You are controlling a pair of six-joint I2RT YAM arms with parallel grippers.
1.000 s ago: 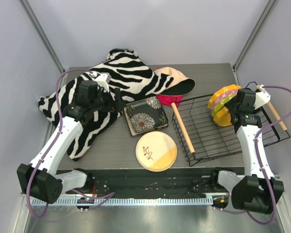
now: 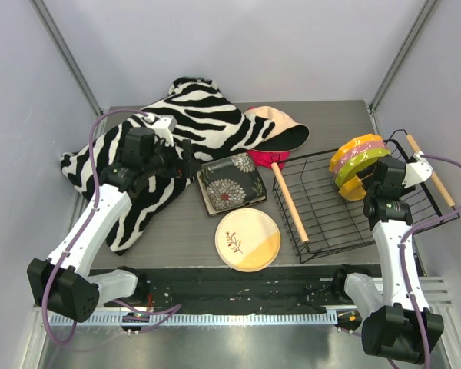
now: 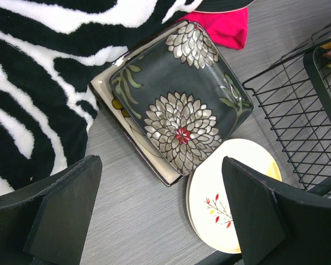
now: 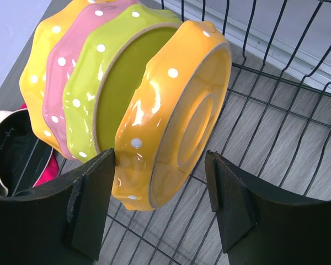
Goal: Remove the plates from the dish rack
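In the wire dish rack [image 2: 326, 223] stand polka-dot plates in yellow, pink, green [image 4: 88, 83] and orange [image 4: 149, 99]. My right gripper is over the rack, fingers apart around the front orange plate's lower rim; whether they touch it is unclear. My left gripper hangs open above the table, nothing between its fingers, beside a stack of dark floral square plates [image 3: 181, 132]. A round cream plate [image 2: 247, 240] lies on the table left of the rack.
A zebra-print cloth [image 2: 115, 215] covers the back left, with a red item [image 2: 265, 157] beside it. Bare grey table [image 2: 169, 238] shows at the front left. The walls are close at the rack's right.
My right arm has shifted slightly left and toward the front over the rack. The left arm has not moved.
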